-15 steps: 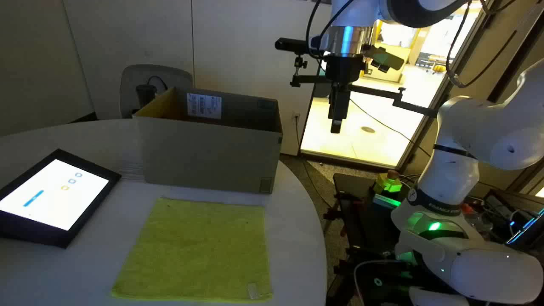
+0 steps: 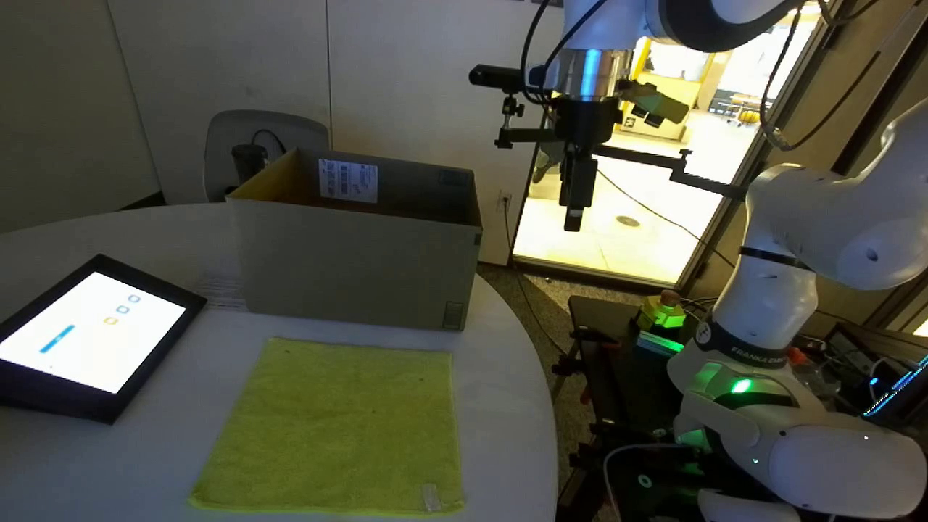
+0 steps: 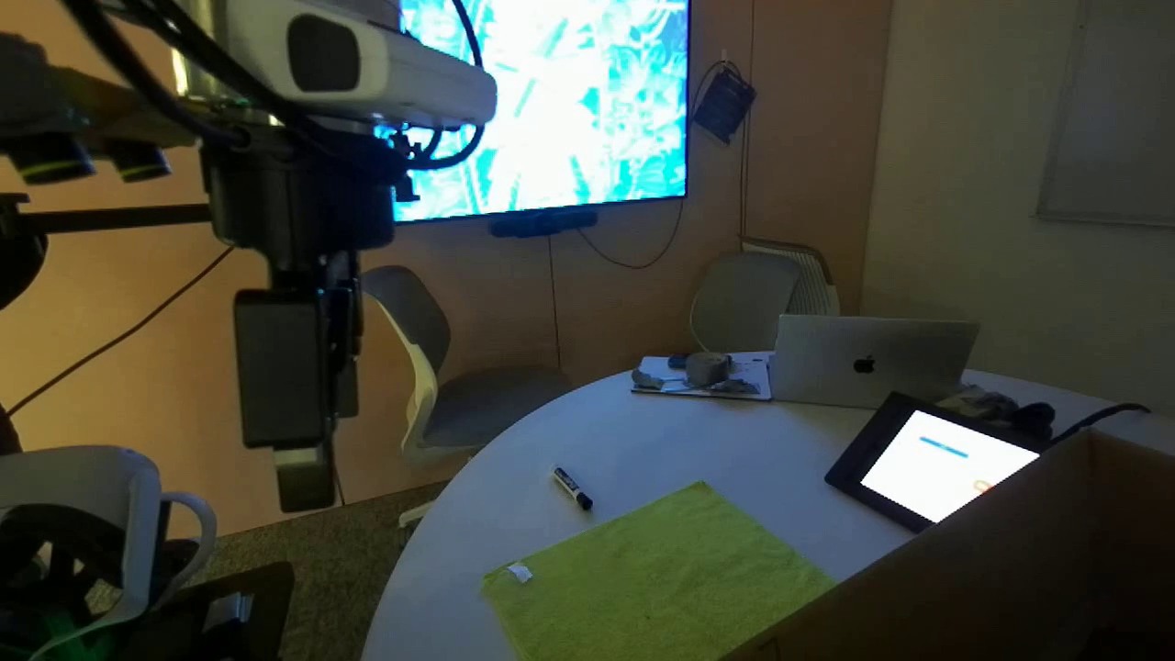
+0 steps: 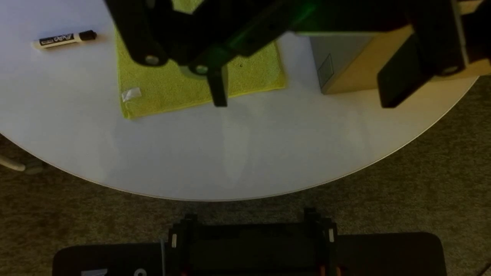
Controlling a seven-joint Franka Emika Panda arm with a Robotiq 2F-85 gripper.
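A yellow-green cloth (image 2: 335, 426) lies flat on the white round table, its small white tag at one corner. Behind it in exterior view 1 stands an open cardboard box (image 2: 357, 261), whose floor is hidden by the near wall. A black-and-white marker (image 3: 572, 488) rests on the bare tabletop, a little apart from the cloth; the wrist view shows the marker (image 4: 65, 39) too. My gripper is open, its fingers (image 4: 217, 87) wide apart with nothing between them. It hangs high, off to the side of the box in exterior view 1.
A tablet (image 2: 91, 335) with a lit screen sits near the box. Across the table are a laptop (image 3: 870, 358) and a clipboard with small items (image 3: 705, 376). Bare tabletop (image 4: 234, 151) lies between the cloth and the table's edge on my side.
My gripper sits very slightly lower than a second ago. The cloth, box and tablet have not moved.
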